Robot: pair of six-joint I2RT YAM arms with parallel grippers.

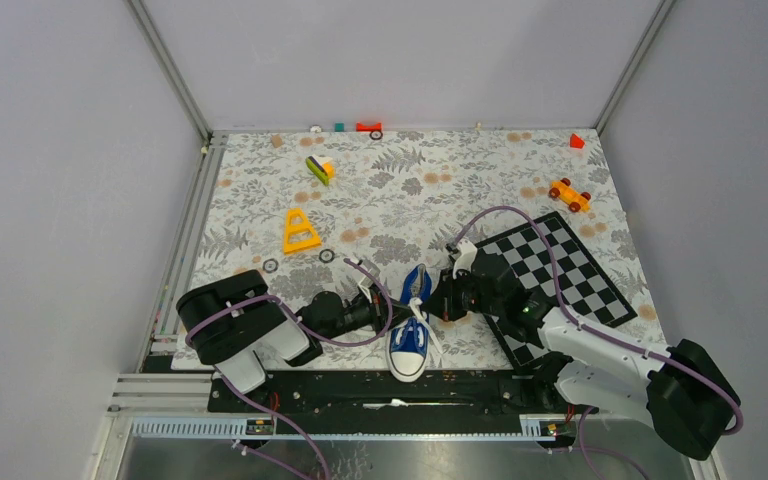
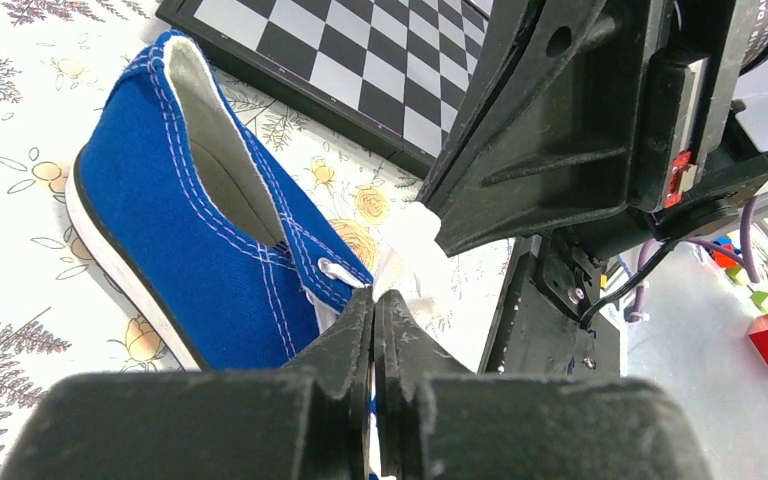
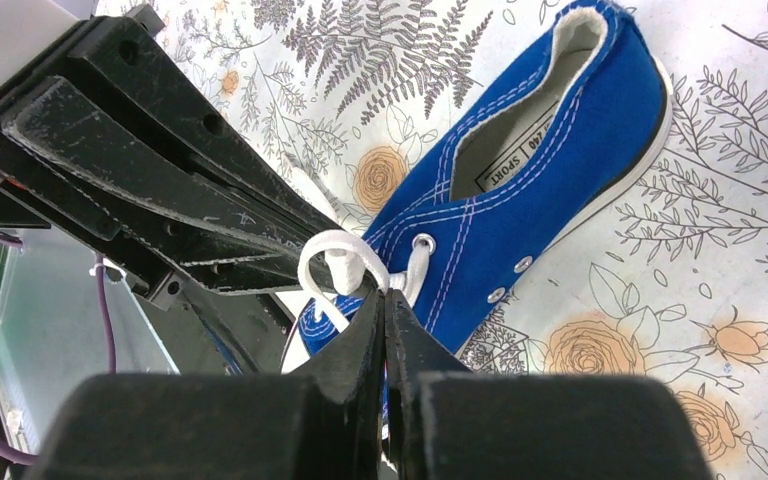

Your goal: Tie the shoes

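The blue canvas shoe [image 1: 407,345] stands upright near the table's front edge, toe toward the front. From its left, my left gripper [image 1: 406,312] reaches in over the tongue, shut, with white lace [image 2: 412,258] at its fingertips. Opposite it, my right gripper is shut on a loop of white lace [image 3: 332,238]. That loop curls around the tip of the left gripper in the right wrist view. Both sets of fingertips are close together above the eyelets. A loose lace end hangs down along the shoe's right side in the top view.
A black-and-white checkered board [image 1: 560,280] lies at the right, partly under the right arm. Toys lie farther off: a yellow triangular frame [image 1: 300,232], a yellow car [image 1: 569,195], and black rings [image 1: 327,256]. The back middle of the table has a few small toy pieces along the edge.
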